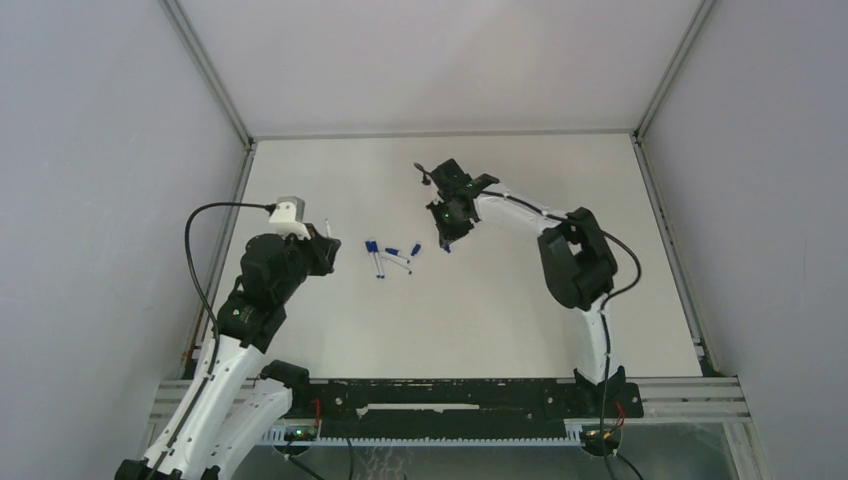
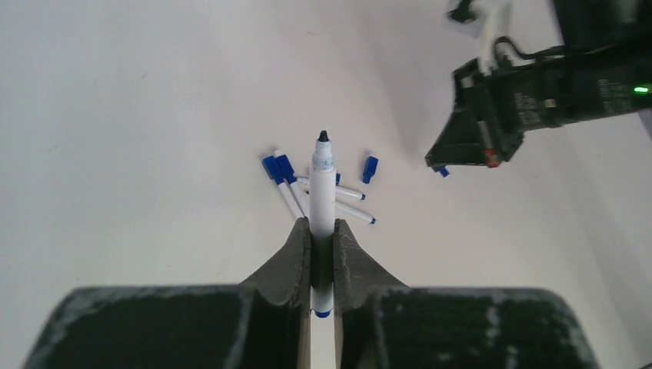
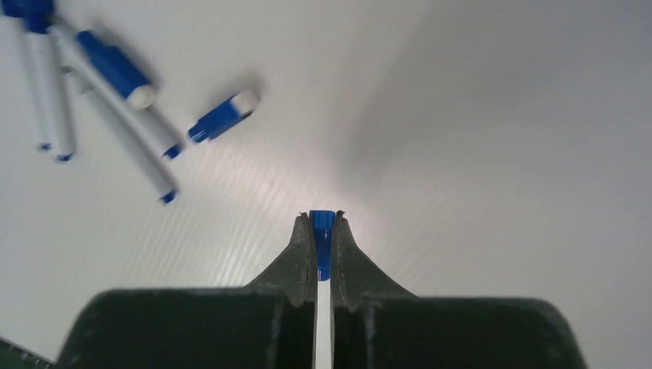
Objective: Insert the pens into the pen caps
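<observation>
In the left wrist view an uncapped white pen [image 2: 323, 207] stands upright, dark tip up, and my left gripper is shut on its lower body. My right gripper is shut on a blue pen cap [image 3: 323, 244], which is clear of the table in the right wrist view. A loose blue cap [image 3: 221, 117] lies to the left of that gripper. Another blue cap [image 3: 115, 65] rests by two uncapped white pens. Two capped pens lie side by side at the far left.
The white table [image 1: 440, 330] is bare around the small group of pens and caps. The right arm [image 1: 575, 255] reaches in from the right, the left arm [image 1: 262, 290] from the left. Walls enclose the sides and back.
</observation>
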